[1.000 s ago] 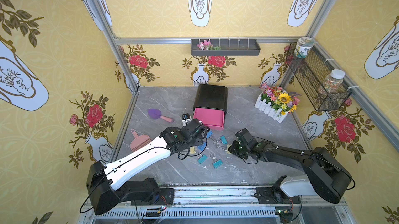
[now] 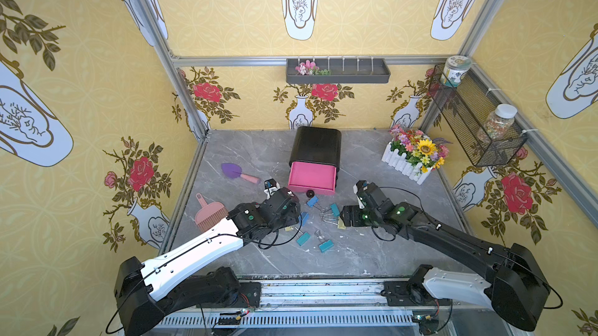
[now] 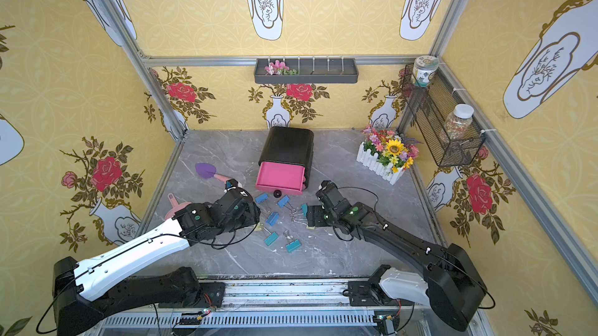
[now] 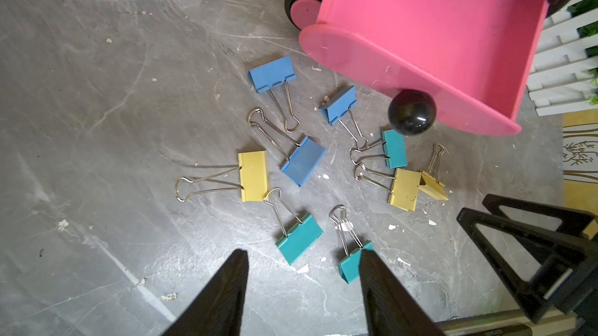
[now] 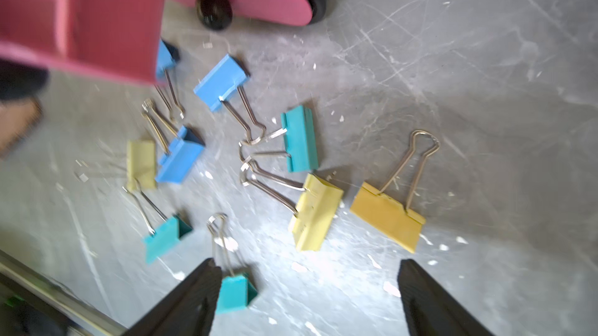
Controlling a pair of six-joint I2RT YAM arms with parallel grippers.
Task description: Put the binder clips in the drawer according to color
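The pink drawer point(image 4: 423, 18) is pulled out from the black box point(image 2: 314, 144), with its black knob point(image 4: 411, 111) facing front. Blue clips point(image 4: 302, 159), teal clips point(image 4: 299, 238) and yellow clips point(image 4: 253, 176) lie scattered on the marble surface in front of it. My left gripper hangs open over the clips at the left, nothing between its fingers. My right gripper is open above the right side of the group, near two yellow clips point(image 5: 387, 214), also empty.
A flower planter point(image 2: 406, 161) stands back right. A purple trowel point(image 2: 231, 171) and pink dustpan point(image 2: 210, 216) lie at the left. A wire basket point(image 2: 473, 111) with jars hangs on the right wall. Free surface surrounds the box at both sides.
My right arm has risen and shifted slightly from its low position over the clips. My left arm has moved left, away from the drawer. The clips look unmoved.
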